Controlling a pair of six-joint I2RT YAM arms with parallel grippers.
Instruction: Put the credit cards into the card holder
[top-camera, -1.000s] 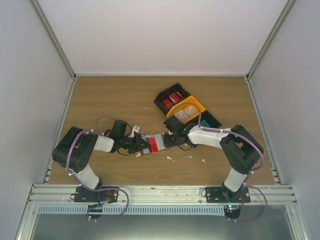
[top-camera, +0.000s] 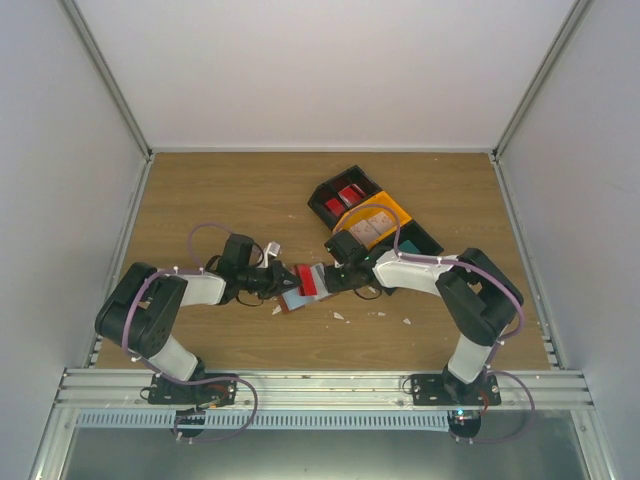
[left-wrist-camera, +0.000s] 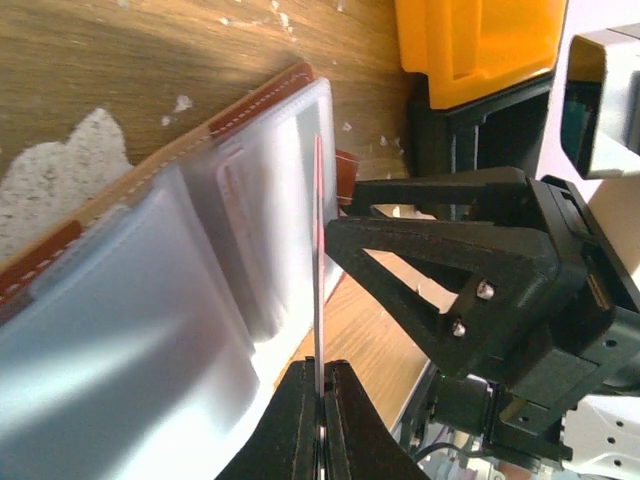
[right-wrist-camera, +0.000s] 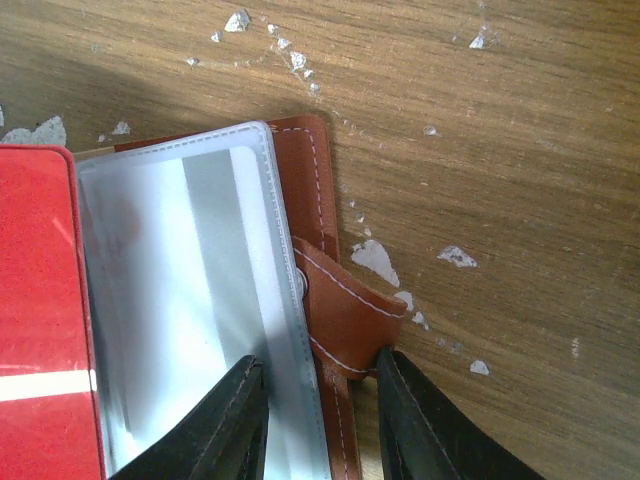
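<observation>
A red card stands nearly edge-on in the left wrist view, its thin lower end pinched by my left gripper, which is shut on it. The same red card fills the left side of the right wrist view, over the clear sleeves. Beneath lies the brown card holder with its clear sleeves partly fanned up. My right gripper is open at the holder's right edge. One finger overlaps the clear sleeve in view, the other is beyond the brown flap. Contact there cannot be told.
Behind my right gripper sits a black tray with red cards, joined by a yellow tray with pale cards and another black section. White flakes mark the wooden table. The table's back left is clear.
My left gripper and the red card have shifted slightly, and the holder now sits more slanted, its left end lower in the top view. The right arm has barely moved.
</observation>
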